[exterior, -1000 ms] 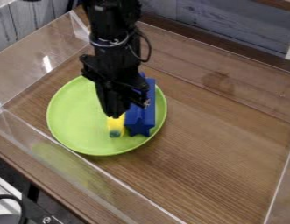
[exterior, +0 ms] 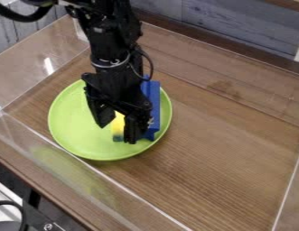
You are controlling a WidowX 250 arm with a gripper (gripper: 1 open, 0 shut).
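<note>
A black gripper (exterior: 120, 121) hangs low over a green plate (exterior: 76, 126), its open fingers reaching down around a yellow object (exterior: 117, 134) near the plate's middle. A blue object (exterior: 152, 93) lies just right of it on the plate, partly behind the gripper. Whether the fingers touch either object cannot be told.
The plate sits on a wooden table (exterior: 212, 171). The table is clear to the right and behind. Light walls border it at the back and left, and a cable runs at the lower left corner.
The gripper has come down and toward the camera, onto the yellow and blue objects, hiding more of them.
</note>
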